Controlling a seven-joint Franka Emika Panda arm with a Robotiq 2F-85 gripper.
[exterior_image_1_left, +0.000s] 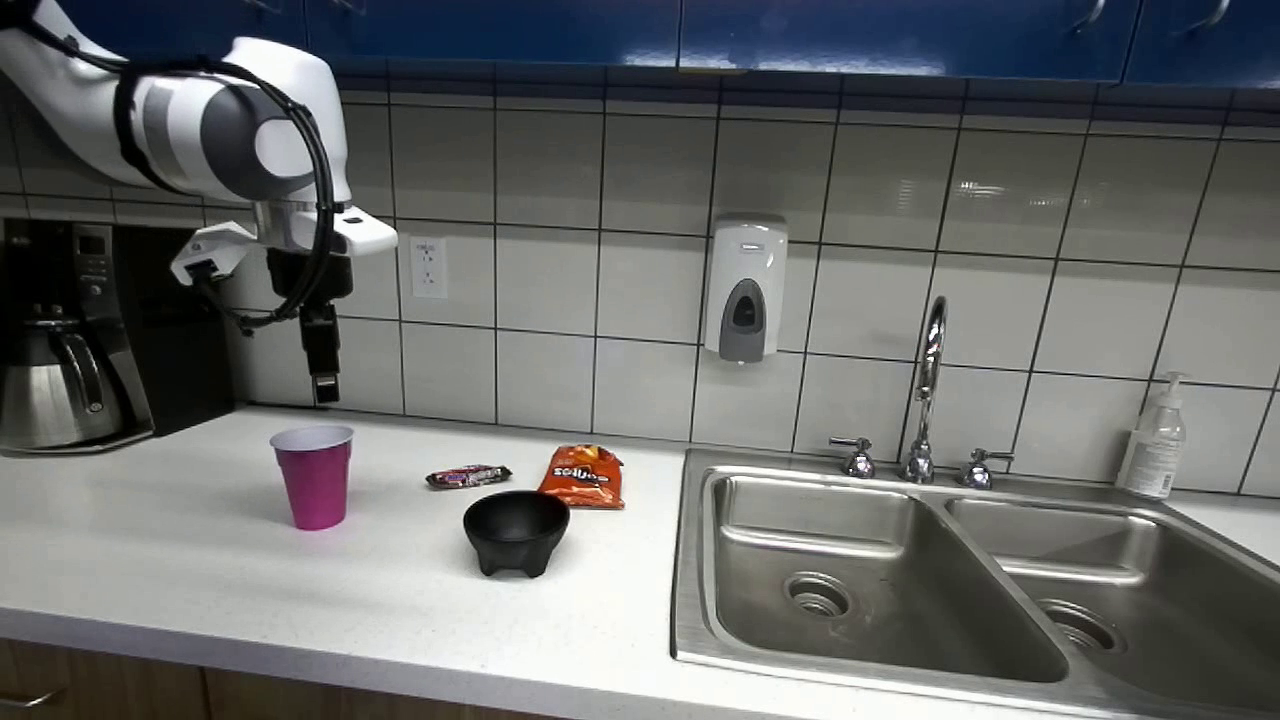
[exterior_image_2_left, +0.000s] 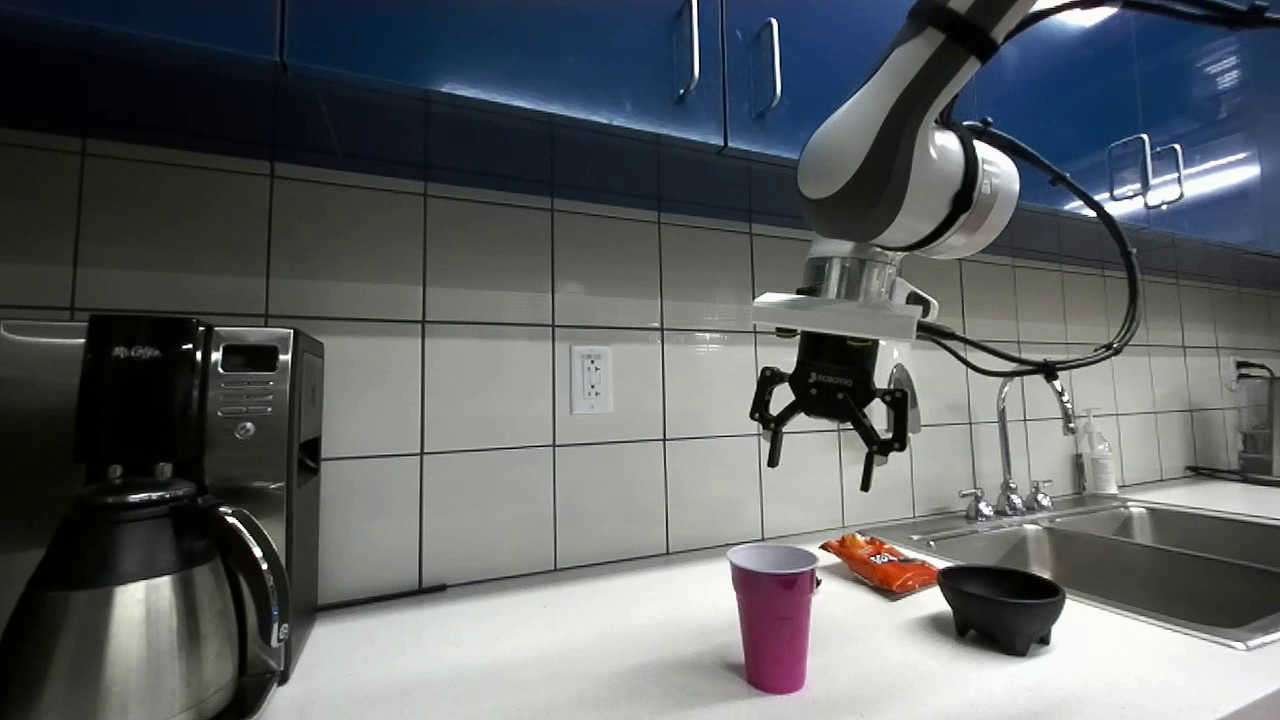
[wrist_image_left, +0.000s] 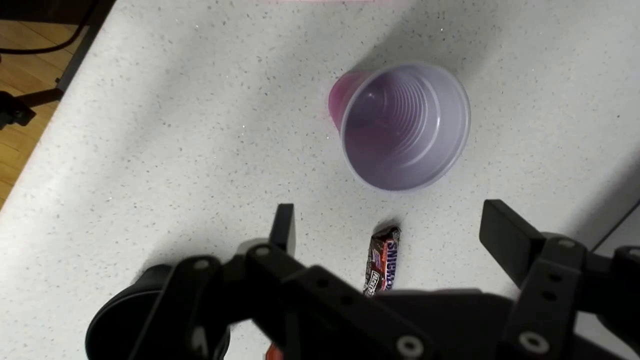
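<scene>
My gripper hangs open above the counter, nothing between its fingers; in the wrist view the gripper has its two fingertips wide apart. A pink cup with a pale inside stands upright on the counter, below the gripper's height. Right of it in exterior view 1 lies a Snickers bar, which shows between the fingers from above in the wrist view. A black footed bowl and an orange-red chip bag sit farther right. My gripper partly covers the bowl in the wrist view.
A steel double sink with a faucet takes up the right side. At the left stands a coffee maker with its carafe. Blue cabinets hang overhead. The counter's front left is clear.
</scene>
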